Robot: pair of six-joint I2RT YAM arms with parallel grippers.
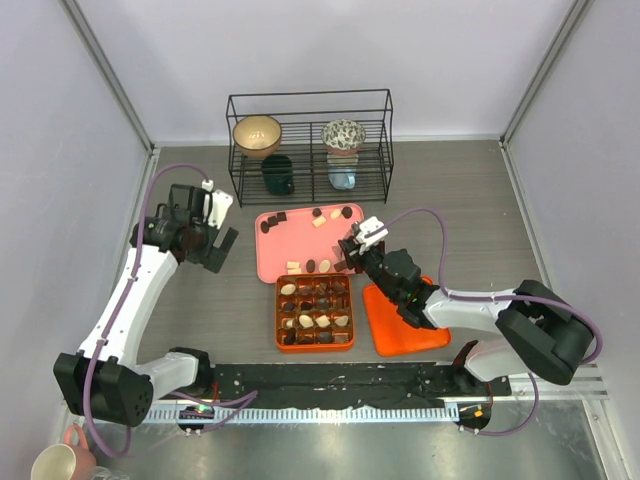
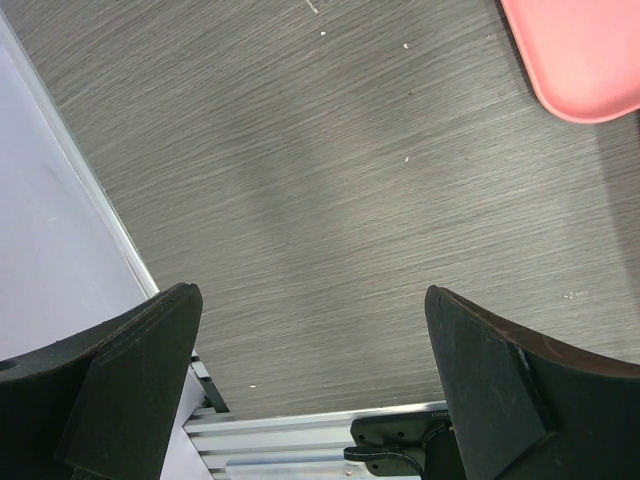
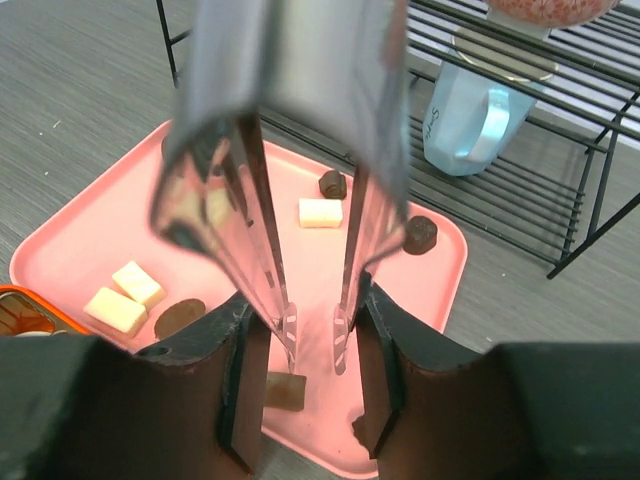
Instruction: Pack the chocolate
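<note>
The pink tray point(image 1: 295, 245) carries several dark and white chocolates. In front of it stands the orange box point(image 1: 316, 347), its compartments holding many pieces. Over the tray's front right part hovers my right gripper, its black fingers holding a pair of tongs, their clear tips apart with nothing between them. Just below these tips in the right wrist view lies a brown rectangular chocolate point(image 3: 285, 391); a gripper finger may hide part of it. My left gripper stands open and empty above bare table, left of the tray.
An orange lid point(image 1: 405, 332) lies right of the box. Behind the tray stands a black wire rack point(image 1: 310, 125) with bowls and mugs, including a light blue mug point(image 3: 478, 115). Table is free left of the tray and at the back right.
</note>
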